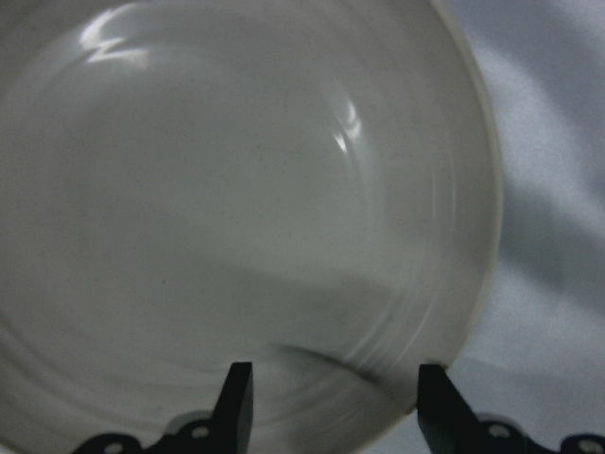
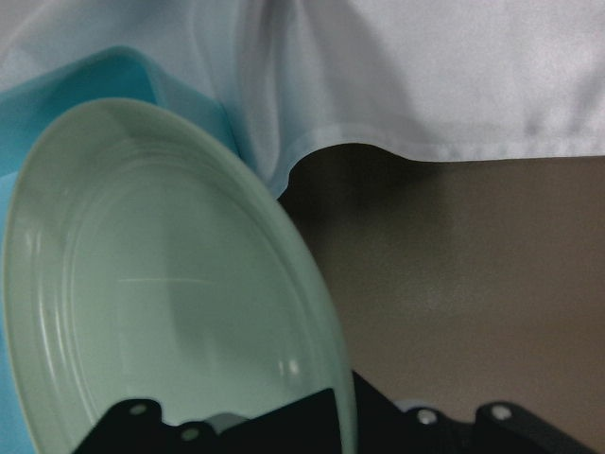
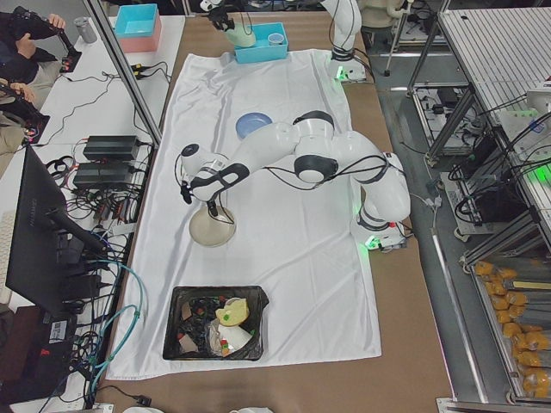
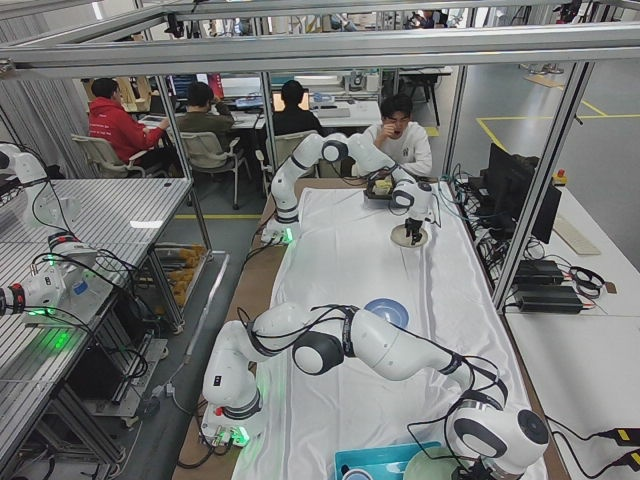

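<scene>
A beige plate (image 3: 208, 231) lies on the white cloth, seen close in the left wrist view (image 1: 217, 189). My left gripper is at its rim, fingers apart, one inside the plate and the other at the rim. A pale green plate (image 2: 170, 265) is tilted over a blue bin (image 3: 258, 52) at the far end; my right gripper is shut on its rim. A small pale cup (image 3: 275, 39) sits in that bin.
A blue plate (image 3: 253, 122) lies mid-cloth, partly behind the left arm. A black tray (image 3: 176, 335) with mixed items, including a yellow one, sits at the near end. The cloth between tray and arm is clear.
</scene>
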